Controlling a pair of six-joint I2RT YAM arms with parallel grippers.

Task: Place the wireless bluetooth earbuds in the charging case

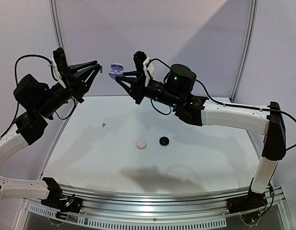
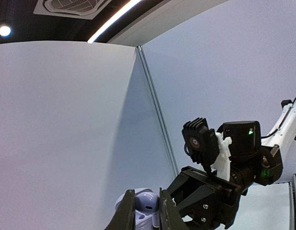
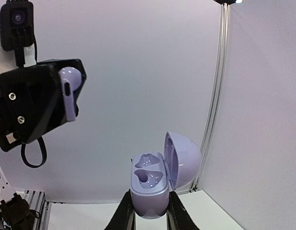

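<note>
High above the table, my left gripper (image 1: 99,67) is shut on a pale lilac earbud; the earbud's stem (image 3: 69,106) hangs down in the right wrist view. Facing it, my right gripper (image 1: 119,77) grips the lower body of the lilac charging case (image 3: 150,187). The case's lid (image 3: 187,160) stands open, and both hollows inside look empty. In the top view a clear gap separates the case (image 1: 116,70) from the earbud. The left wrist view shows the case partly hidden behind the earbud and fingers.
On the white table (image 1: 90,158) lie a white round piece (image 1: 141,144), a black round piece (image 1: 164,141) and a tiny greyish object (image 1: 103,125), too small to make out. Much of the tabletop is bare. Walls enclose the back and sides.
</note>
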